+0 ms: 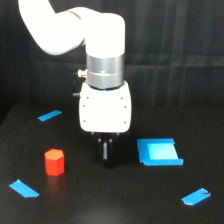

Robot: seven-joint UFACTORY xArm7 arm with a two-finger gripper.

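Note:
A small red block rests on the dark tabletop at the left of the camera view. To its right, clear of it, hangs my gripper under the white arm, pointing down near the middle. Its dark fingers barely stand out from the black background, so how far apart they are does not show. No object is visible at the fingertips. On the right lies a blue square with a lighter patch in it, apart from both gripper and block.
Strips of blue tape lie at the back left, front left and front right. Bare dark table surrounds the block and the square. A black curtain closes off the back.

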